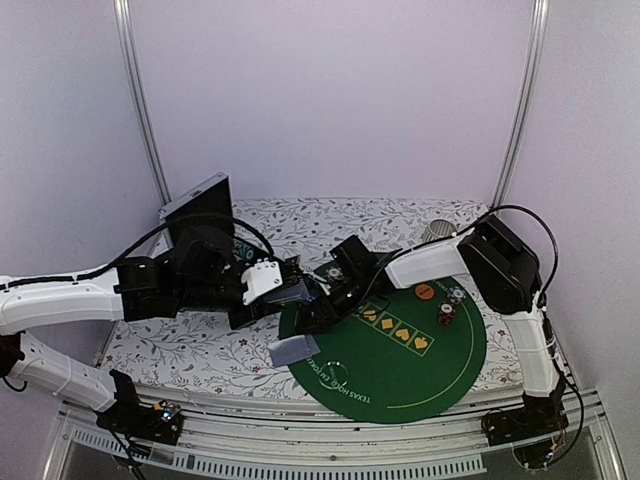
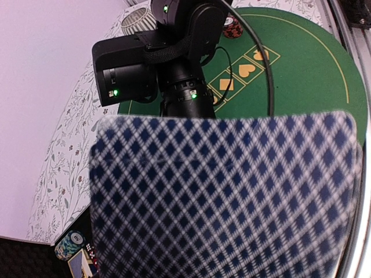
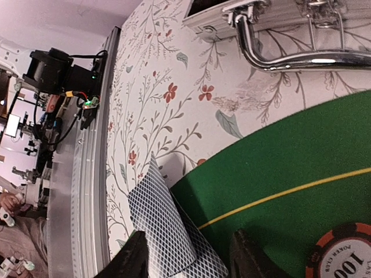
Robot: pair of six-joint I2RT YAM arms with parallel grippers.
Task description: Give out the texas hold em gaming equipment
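A blue checked deck [image 2: 223,191] fills the lower left wrist view, held by my left gripper [image 1: 290,285], which is shut on it above the mat's left edge. Two cards [image 3: 162,220] lie overlapping on the edge of the green round mat [image 1: 400,380], also seen as a pale patch in the top view [image 1: 292,350]. Just over them is my right gripper, part open, its fingertips either side of them. Chip stacks [image 1: 446,312] sit on the mat's right; a red-black 100 chip [image 3: 343,260] is beside the right gripper.
The open case [image 1: 195,200] stands at the back left, with its metal handle [image 3: 278,61] near the mat. A striped cup [image 1: 438,230] stands at the back right. Both arms crowd the left middle of the mat; its front is clear.
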